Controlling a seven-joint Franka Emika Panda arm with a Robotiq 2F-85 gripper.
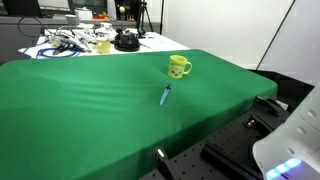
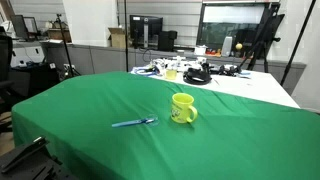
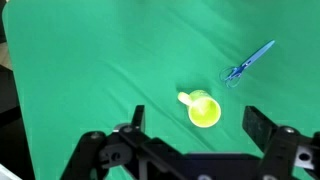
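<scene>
A yellow-green mug (image 1: 178, 67) stands upright on the green tabletop (image 1: 85, 110); seen from above it looks empty, its handle toward the upper left in the wrist view. Beside it lies a slim pair of blue scissors, which also shows as a blue stick (image 2: 135, 122) in the second exterior view. My gripper is open above the table, its two fingers wide apart with the mug (image 3: 204, 110) seen below between them. Nothing is held. In the first exterior view, parts of the arm and gripper fill the lower right corner.
Behind the green surface, a white table (image 1: 150, 43) carries tangled cables (image 1: 62, 42), a second yellow cup (image 1: 103, 46) and a black device (image 1: 127, 40). Wide areas of the green cloth around the mug are clear.
</scene>
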